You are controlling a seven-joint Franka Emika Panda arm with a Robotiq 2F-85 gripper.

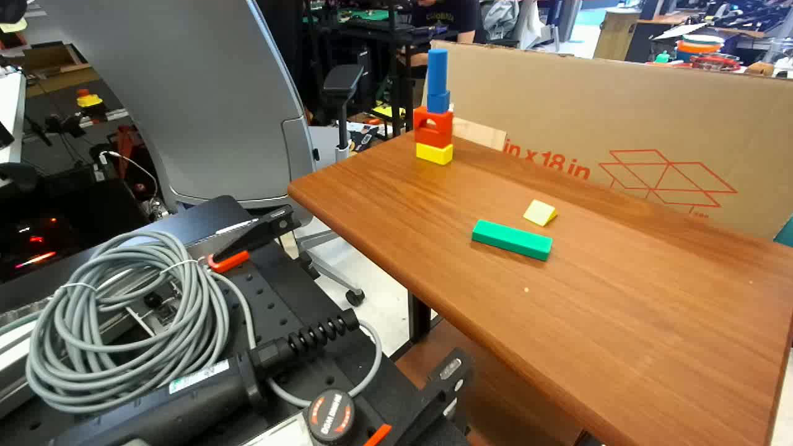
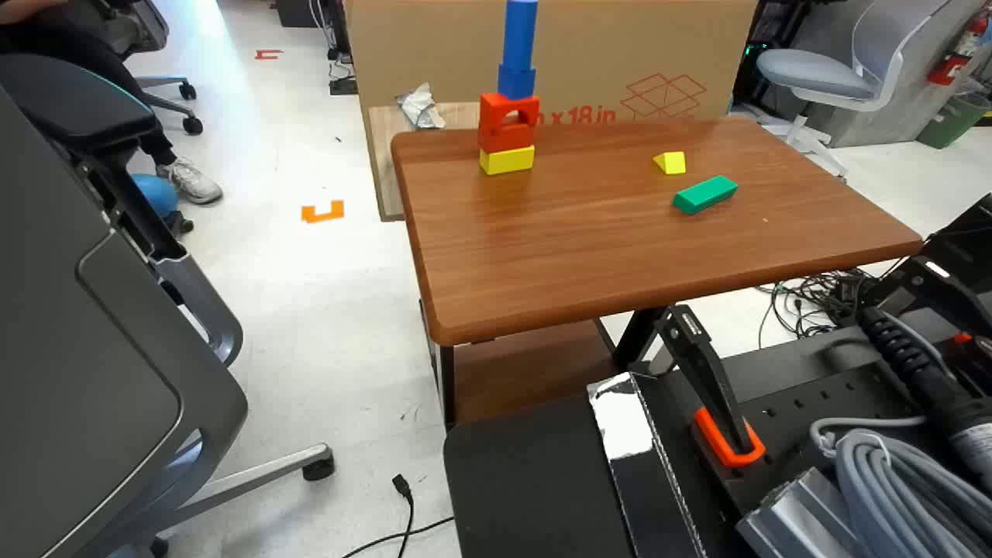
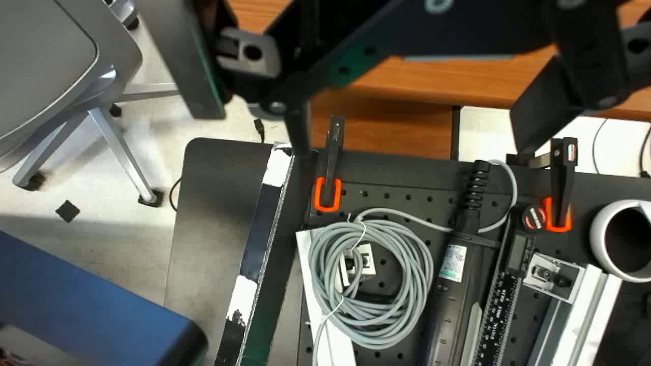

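Observation:
A tower of blocks stands upright at one corner of the wooden table [image 1: 595, 312]. From the bottom it has a yellow block [image 1: 433, 153], red blocks [image 1: 433, 137] with a rounded opening, a small blue block [image 1: 438, 101] and a tall blue piece [image 1: 437, 70]. Elsewhere on the tabletop lie a long green block [image 2: 704, 194] and a small pale yellow wedge [image 2: 670, 163], apart from each other. Only the wrist view shows my gripper, open, its fingers wide apart and nothing between them. Below them in that view is the black equipment bench, not the blocks.
Coiled grey cable [image 3: 372, 283], orange-handled clamps [image 3: 327, 194] and a white mug [image 3: 623, 241] occupy the black bench. A cardboard panel [image 1: 632, 119] borders the table's far side. Beside the table stands a grey chair [image 1: 201, 96]. Much of the tabletop is clear.

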